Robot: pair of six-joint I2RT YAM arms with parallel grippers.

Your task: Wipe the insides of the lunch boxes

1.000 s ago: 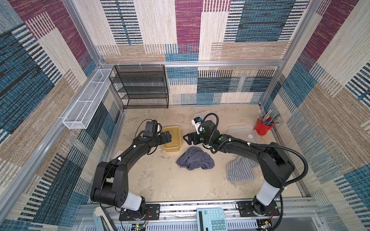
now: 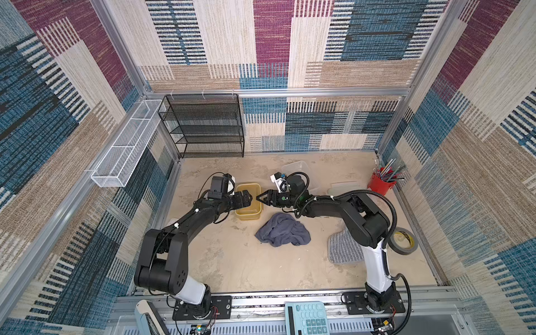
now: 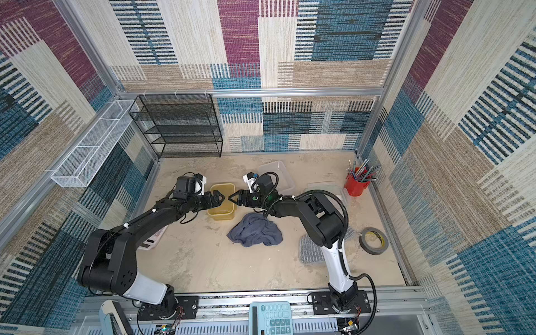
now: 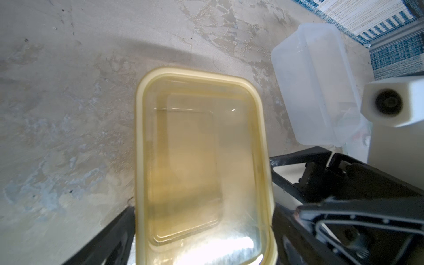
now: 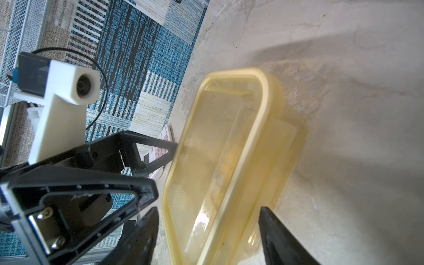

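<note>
The yellow lunch box sits upright on the table between my grippers, its inside empty. My left gripper hovers at its left side, open, with fingers low around the box in the left wrist view. My right gripper has come to the box's right side, fingers apart on either side of the near wall, holding nothing visible. A clear box lies behind to the right. A crumpled dark grey cloth lies just in front of the yellow box.
Right side: red cup of utensils, tape roll, striped mat. A black wire rack stands at the back left. A pink calculator lies on the table's left, partly under my left arm.
My right gripper has moved left toward the yellow box, its arm reaching further in. My left gripper has shifted slightly right over the box.
</note>
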